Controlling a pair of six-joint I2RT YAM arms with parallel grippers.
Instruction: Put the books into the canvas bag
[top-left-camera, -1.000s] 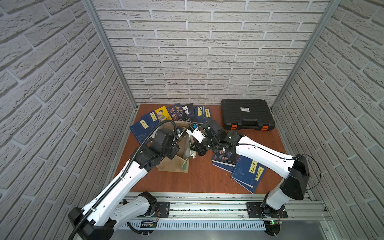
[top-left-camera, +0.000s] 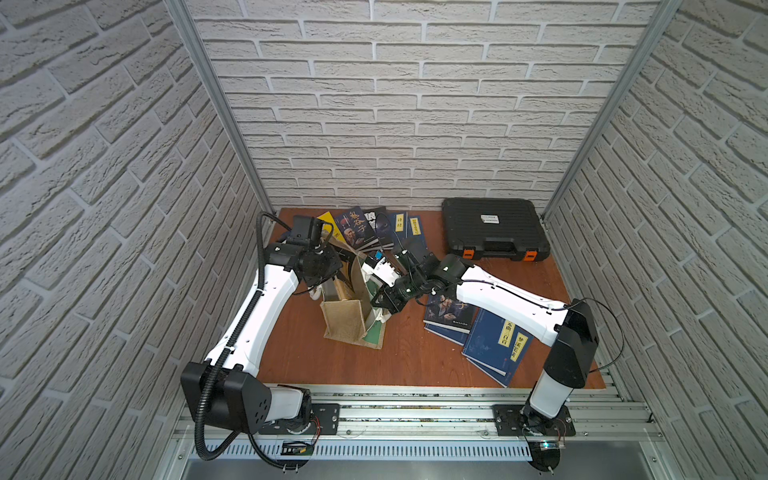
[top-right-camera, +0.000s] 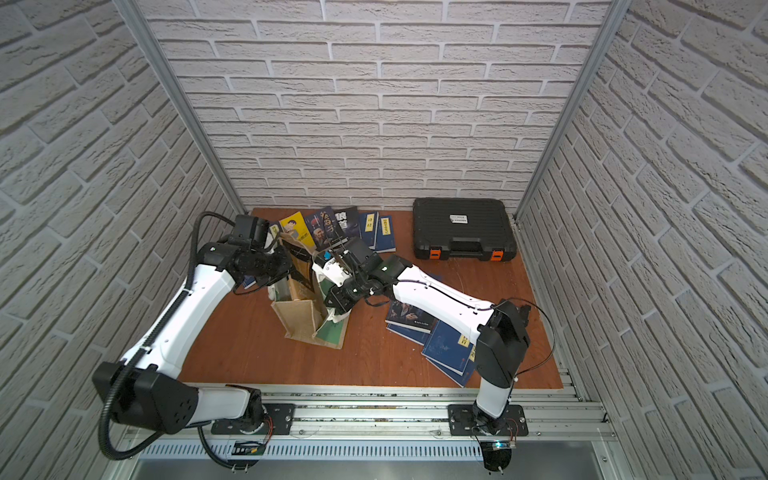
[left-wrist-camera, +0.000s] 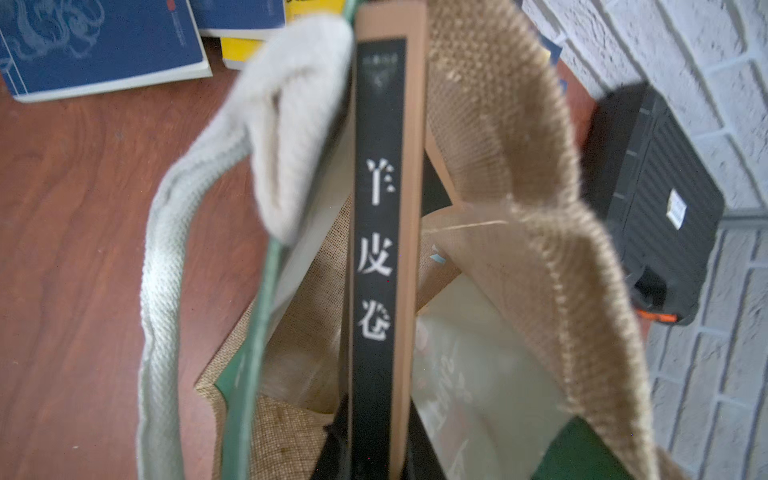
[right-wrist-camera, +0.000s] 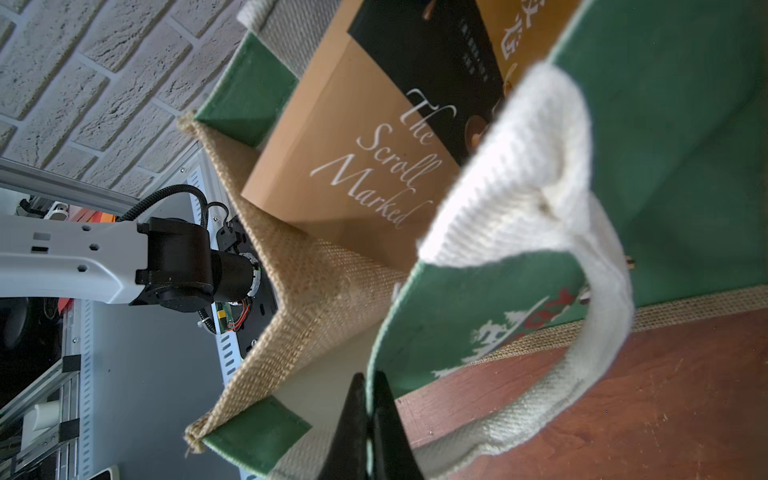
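Note:
The canvas bag (top-left-camera: 343, 316), woven tan with green printed sides and white handles, stands with its mouth up at left of centre. My left gripper is shut on a tan-and-black book (left-wrist-camera: 374, 256), spine towards the left wrist camera. In the right wrist view this book (right-wrist-camera: 352, 172) is tilted inside the bag's mouth, its lower end near the burlap side. How deep it sits cannot be told. My right gripper is shut on the bag's thin green rim, beside a white handle (right-wrist-camera: 520, 176).
Several books, including a yellow one (top-right-camera: 297, 229), lie along the back left. More blue books (top-left-camera: 497, 340) are stacked at right, partly under the right arm. A black case (top-left-camera: 494, 229) fills the back right. Bare table shows in front of the bag.
My left gripper has moved back and left over the bag, turning, and the book now slants within the opening. My right gripper shifted slightly left and towards the front, and the bag's mouth looks wider.

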